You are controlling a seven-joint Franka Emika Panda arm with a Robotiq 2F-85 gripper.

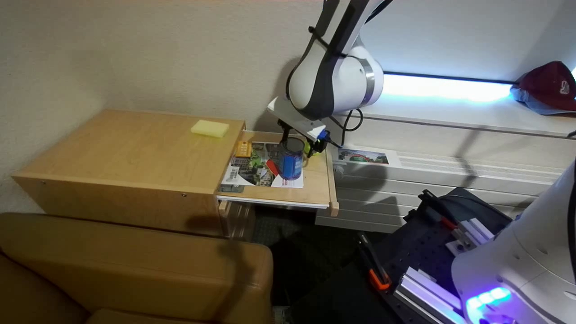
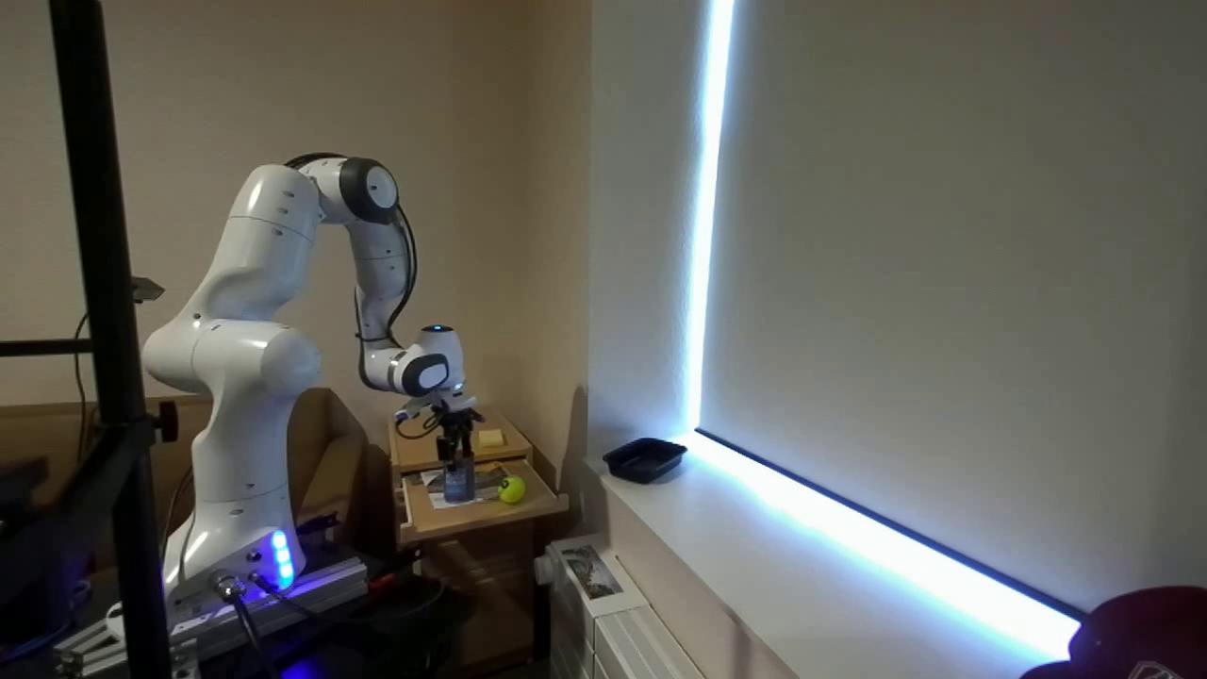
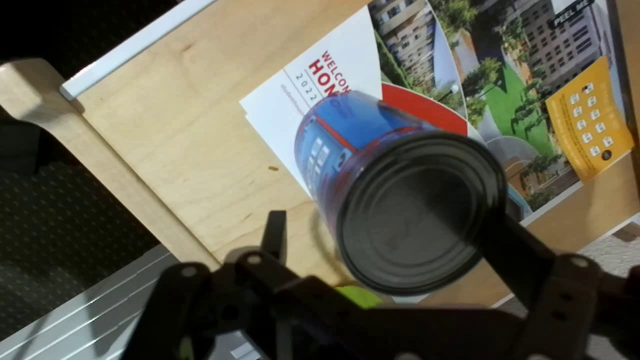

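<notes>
A blue-labelled can (image 1: pixel 291 162) with a dark metal end stands upright on the pull-out drawer (image 1: pixel 316 186), partly over a printed leaflet. My gripper (image 1: pixel 298 139) is above it, fingers spread wide to either side of the can's top. In the wrist view, the can (image 3: pixel 420 210) sits between the open fingers of the gripper. The right finger (image 3: pixel 519 258) is right by the rim, and I cannot tell whether it touches. A clear gap separates the left finger (image 3: pixel 274 234) from the can.
A yellow-green ball (image 2: pixel 511 488) lies on the drawer beside the can, mostly hidden in the wrist view. The leaflet (image 3: pixel 504 90) covers much of the drawer. A yellow sponge (image 1: pixel 210 128) rests on the cabinet top. A radiator (image 1: pixel 356 200) runs close by the drawer's outer end.
</notes>
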